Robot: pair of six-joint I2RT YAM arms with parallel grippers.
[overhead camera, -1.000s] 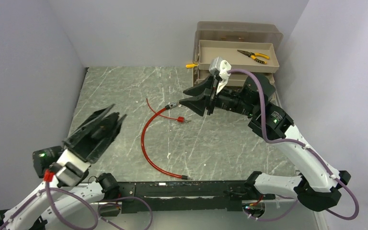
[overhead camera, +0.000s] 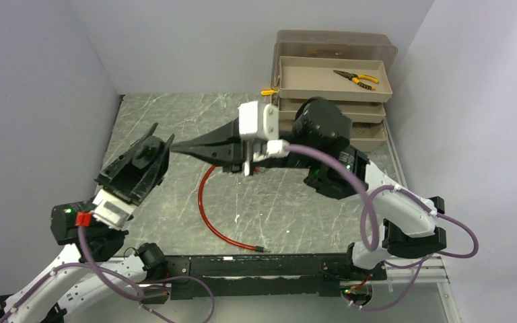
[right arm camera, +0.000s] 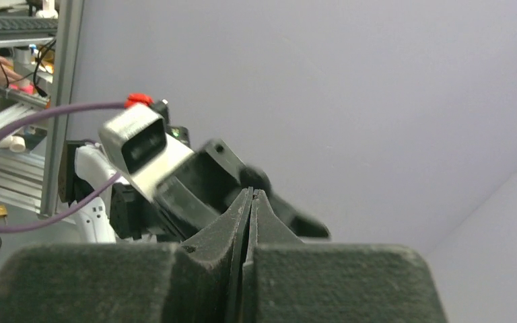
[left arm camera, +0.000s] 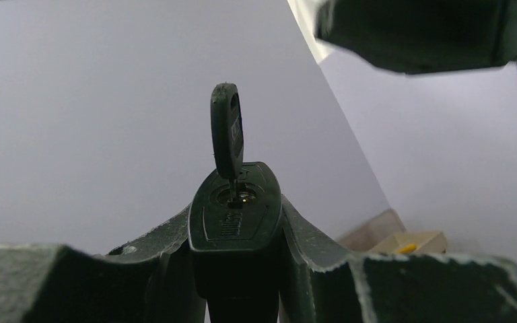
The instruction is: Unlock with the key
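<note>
My left gripper (overhead camera: 163,137) is shut on a black lock (left arm camera: 232,222). In the left wrist view the lock stands upright between the fingers, with a black-headed key (left arm camera: 226,131) sticking up from its keyhole. My right gripper (overhead camera: 175,147) is shut with nothing visible between its fingers, its tip very close to the left gripper in the top view. In the right wrist view the left gripper appears blurred just beyond my right fingertips, and part of the right gripper shows dark at the upper right of the left wrist view.
A red cable lies on the marble-patterned table (overhead camera: 134,114). At the back right stands an organiser with stacked trays (overhead camera: 309,67), pliers (overhead camera: 357,79) in the top one, and a yellow-handled tool (overhead camera: 268,92) beside it. Pale walls surround the workspace.
My right gripper has swung left and closed from open. My left gripper shifted toward the back. The two grippers are now close together above the table.
</note>
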